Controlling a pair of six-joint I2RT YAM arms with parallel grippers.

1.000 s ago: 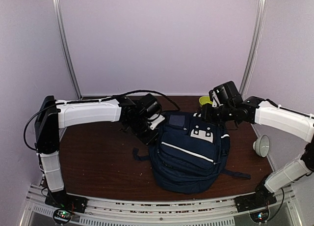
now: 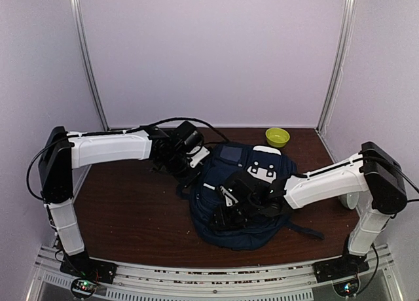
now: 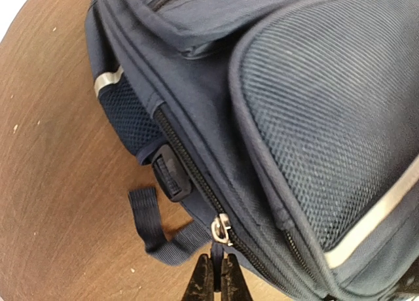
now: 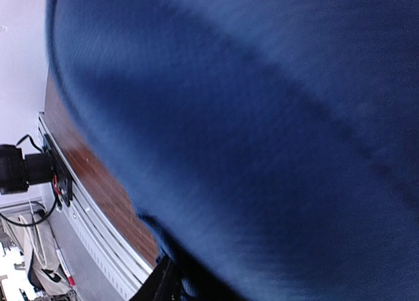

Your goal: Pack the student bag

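Note:
The navy backpack [image 2: 226, 232] lies on the table, front pocket and white strips upward. In the left wrist view a metal zipper slider [image 3: 221, 228] sits on its side zipper, and its dark pull tab [image 3: 217, 250] runs down between the tips of my left gripper, which is shut on it. My right gripper [image 2: 219, 221] is over the lower part of the bag. Blurred blue fabric [image 4: 229, 150] fills most of the right wrist view; the right fingertips [image 4: 163, 278] show dark at the bottom edge, and their opening is unclear.
A yellow-green bowl [image 2: 277, 137] stands behind the bag at the back right. A pale cup or bowl [image 2: 351, 199] is partly hidden by the right arm. Table to the left of the bag is clear. A strap [image 2: 306, 231] trails to the right.
My right gripper has come from the bag's upper right down to its lower left part. The bag has shifted slightly left, and the left gripper has moved a little left with it.

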